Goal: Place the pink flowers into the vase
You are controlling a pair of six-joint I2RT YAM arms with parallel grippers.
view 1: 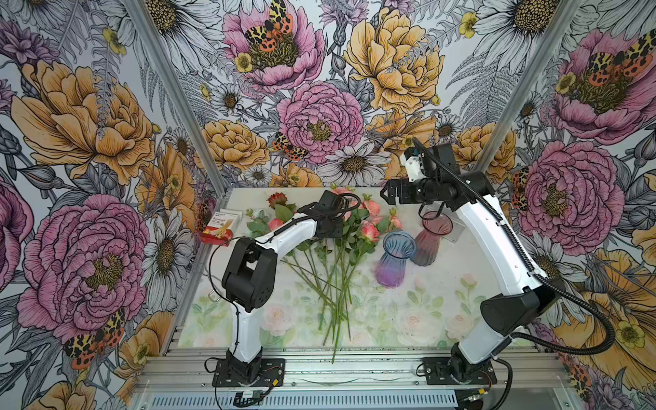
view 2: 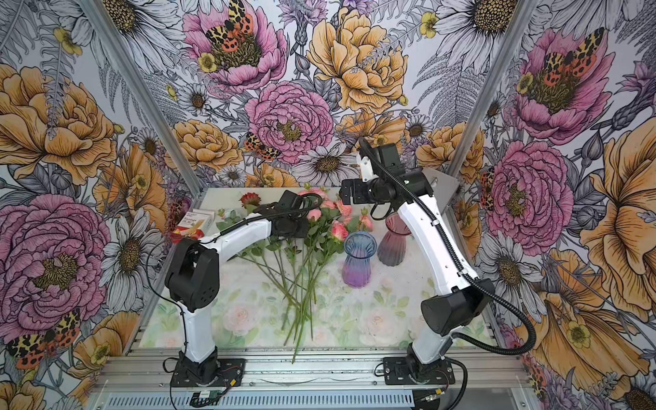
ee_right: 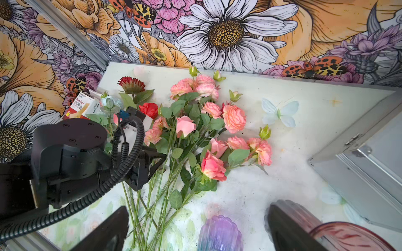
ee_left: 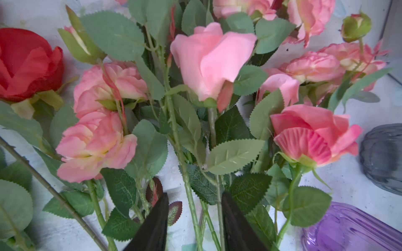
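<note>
Pink flowers [ee_right: 185,126] lie in a heap at the back middle of the table, their green stems [view 1: 334,300] pointing to the front. Over the heap hangs my left gripper, part open; in the left wrist view a few stems pass between its fingers, below a pale pink rose [ee_left: 213,60], and no grip on them shows. A blue and purple vase [view 1: 394,259] stands upright right of the flowers; beside it is a reddish vase [view 1: 430,239]. My right gripper stands open and empty, raised above the back right.
Red flowers [ee_right: 132,85] lie at the back left of the bunch. A bandage box [ee_right: 82,104] sits at the left edge. A grey metal box [ee_right: 368,167] stands at the back right. The front right tabletop [view 1: 444,314] is clear.
</note>
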